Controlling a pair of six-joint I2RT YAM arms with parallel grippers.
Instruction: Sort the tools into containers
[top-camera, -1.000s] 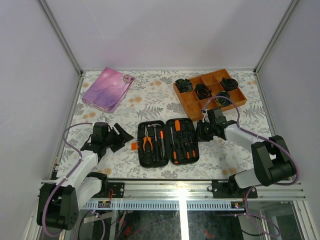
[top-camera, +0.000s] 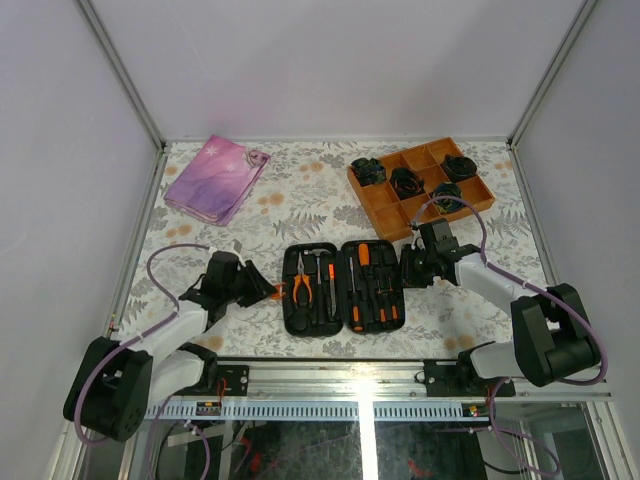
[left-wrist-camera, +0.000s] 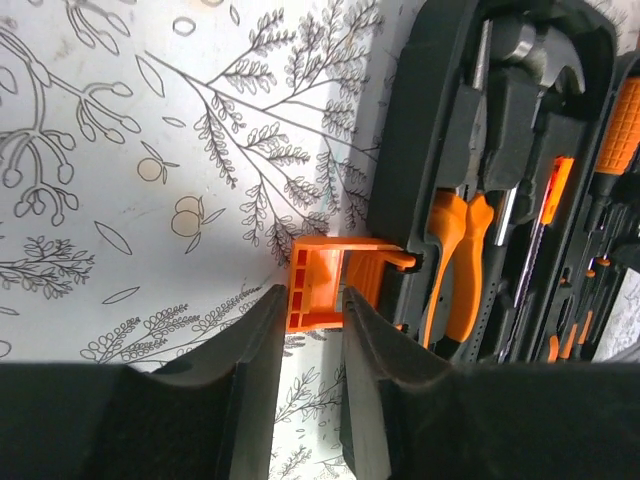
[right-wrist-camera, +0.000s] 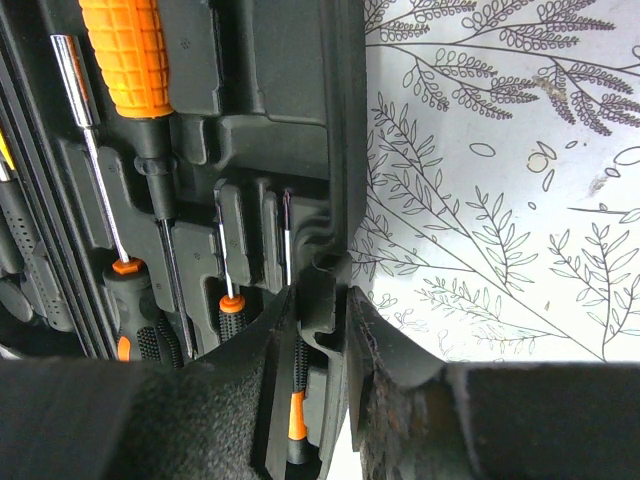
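A black tool case (top-camera: 318, 327) lies unfolded in the middle of the table. Orange-handled pliers (top-camera: 301, 288), a hammer (left-wrist-camera: 540, 50), a knife (left-wrist-camera: 545, 215), a thick orange screwdriver (right-wrist-camera: 125, 60) and thinner screwdrivers (right-wrist-camera: 232, 305) rest in its slots. From the case's left side an orange latch (left-wrist-camera: 318, 285) sticks out. My left gripper is part open, a fingertip on each side of the latch's near end; contact cannot be judged. On the opposite side, my right gripper is shut on the case's right wall.
An orange divided tray (top-camera: 385, 212) with several dark bundles stands at the back right, close behind the right gripper. A folded purple cloth (top-camera: 215, 182) lies at the back left. Patterned table (top-camera: 310, 200) is free between them.
My left gripper has moved right to the latch and its fingers have come closer together. The case and my right gripper have shifted slightly right.
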